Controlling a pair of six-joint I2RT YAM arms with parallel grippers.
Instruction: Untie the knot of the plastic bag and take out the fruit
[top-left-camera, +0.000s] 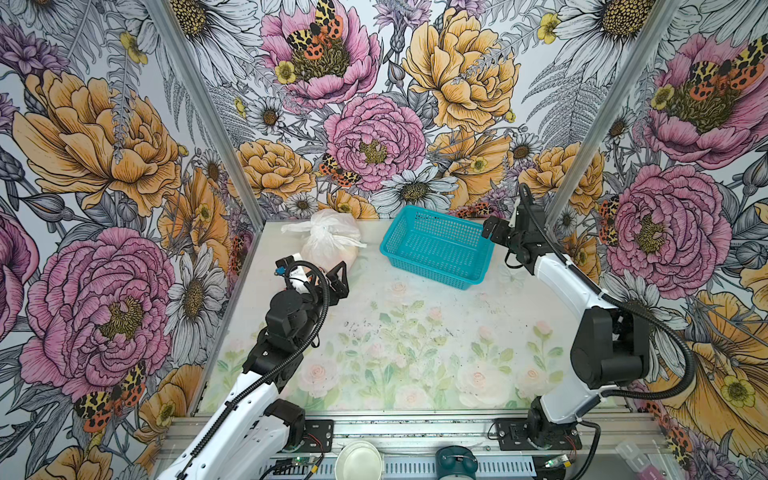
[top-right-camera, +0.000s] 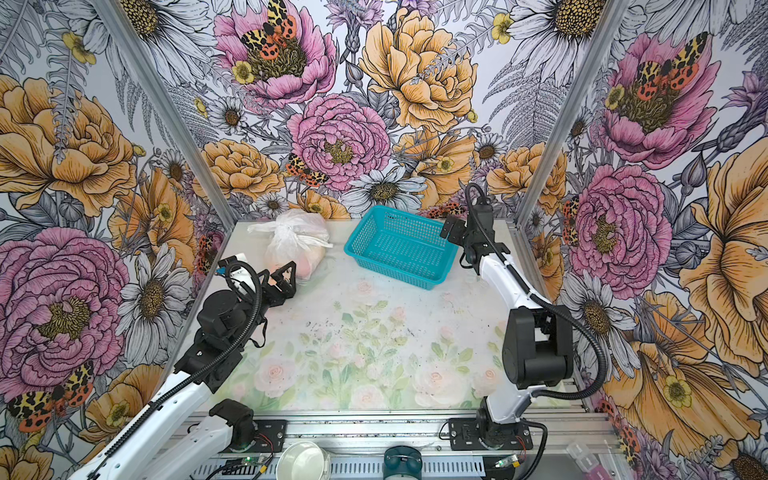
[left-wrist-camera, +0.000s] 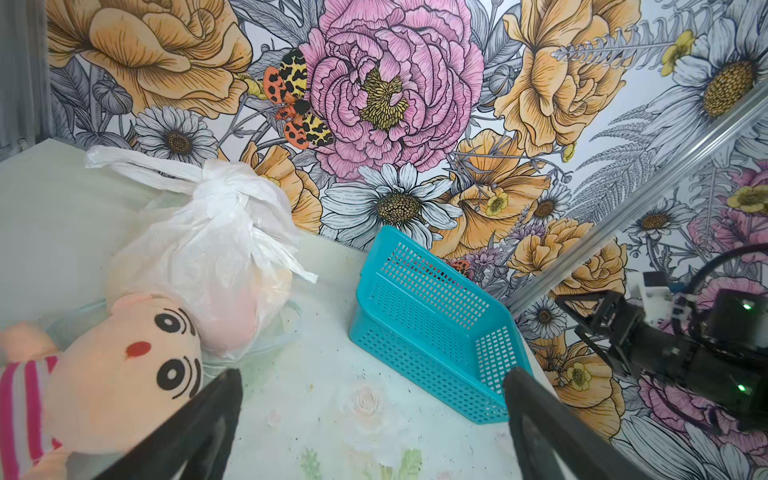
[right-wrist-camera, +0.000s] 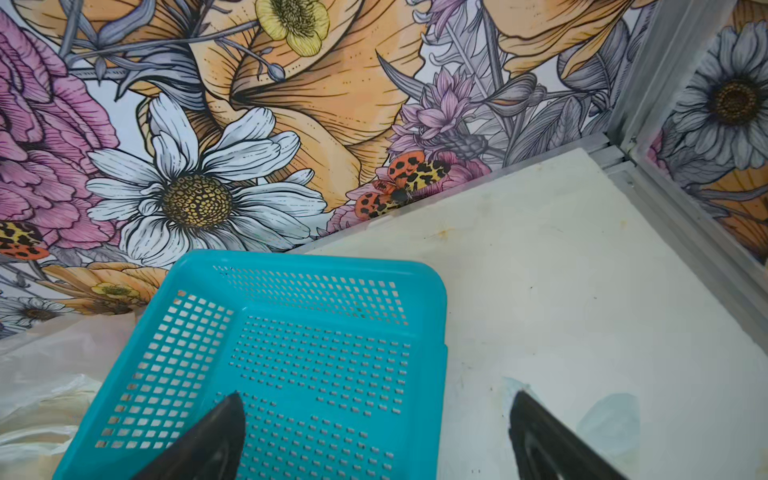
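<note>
A white translucent plastic bag (left-wrist-camera: 192, 256), its top tied in a knot (left-wrist-camera: 228, 196), sits at the back left of the table; pinkish round shapes show through its side. My left gripper stands open in front of the bag and to its right, nothing between its fingers. Over at the teal basket (right-wrist-camera: 320, 352), my right gripper is open and empty, aimed at the basket's right part. The fruit itself is only dimly visible through the plastic.
A plush doll (left-wrist-camera: 132, 368) with a striped shirt lies against the front of the bag, mostly behind the left arm from above. The teal basket is empty. Front and middle of the table are clear.
</note>
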